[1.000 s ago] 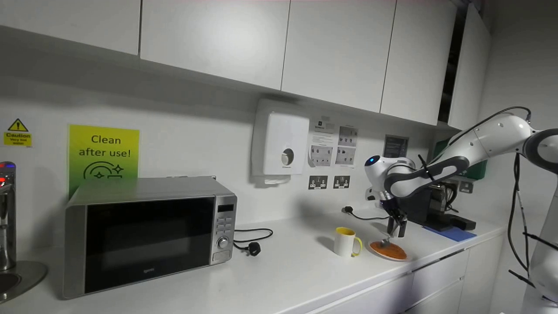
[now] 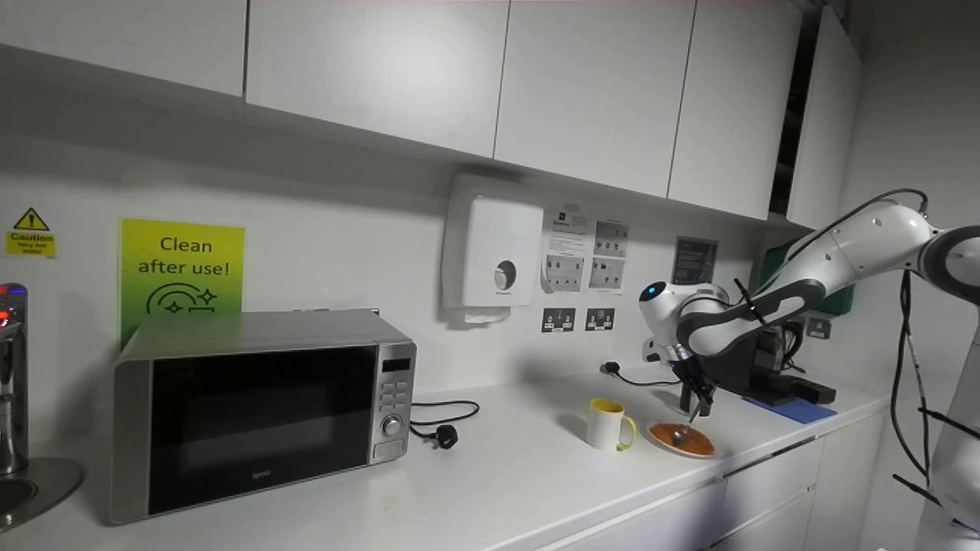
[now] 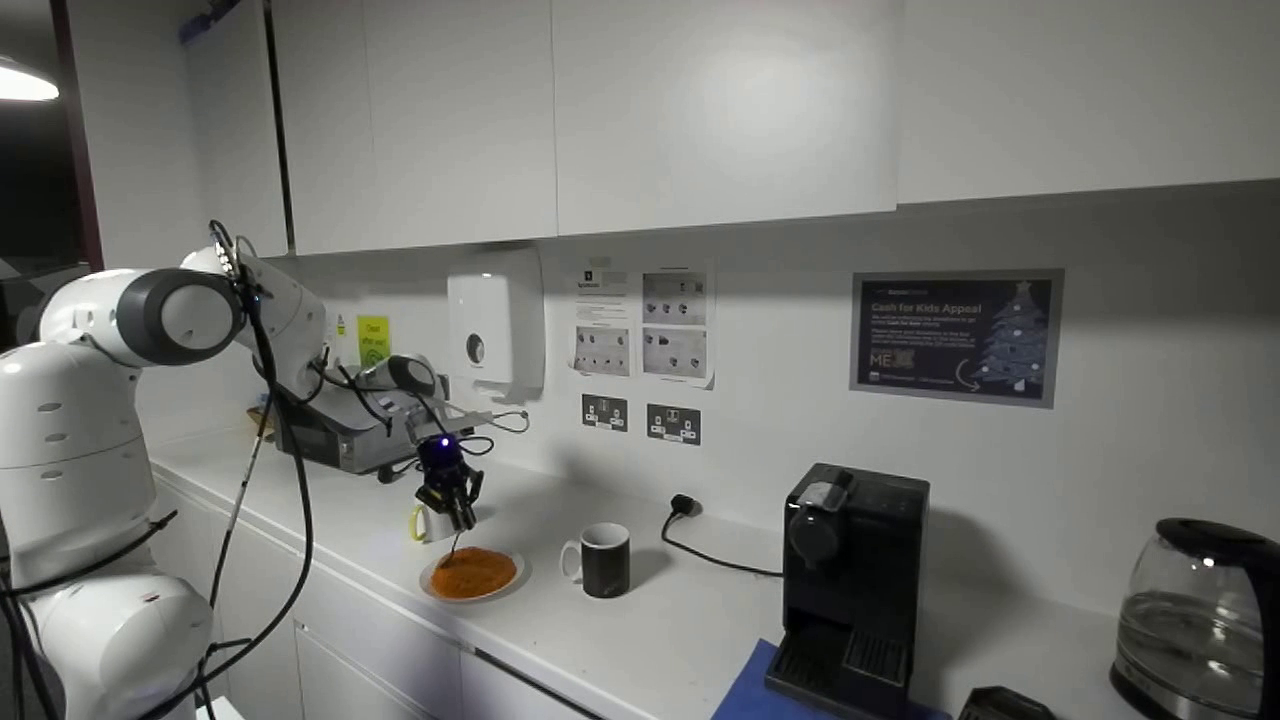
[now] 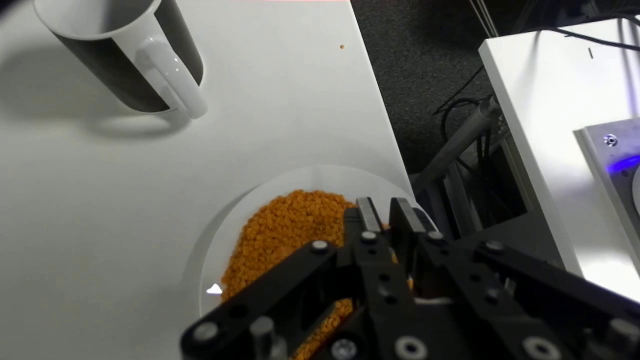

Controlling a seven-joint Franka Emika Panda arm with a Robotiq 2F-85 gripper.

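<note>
A white plate (image 4: 324,175) heaped with small orange grains (image 4: 288,225) lies near the counter's front edge. Over it, my gripper (image 2: 696,409) points downward, shut on a metal spoon (image 2: 680,436). The spoon slants down, with its bowl at the grains in exterior view 1; how deep it sits cannot be told. In exterior view 2 its thin handle shows just under the fingers (image 3: 464,518). The wrist view has the gripper above the plate's edge, with the spoon largely hidden by the fingers.
A white mug with yellow inside (image 2: 603,427) and a black-and-white mug (image 3: 605,562) stand near the plate. A coffee machine (image 3: 854,576), a glass kettle (image 3: 1182,624) and a microwave (image 2: 266,413) are farther off. A black plug and its cable lie on the counter between microwave and white mug.
The spoon's bowl has shifted from the plate's far edge towards the front, over the grains, and its handle slants more. My arm's wrist has dipped and tilted slightly.
</note>
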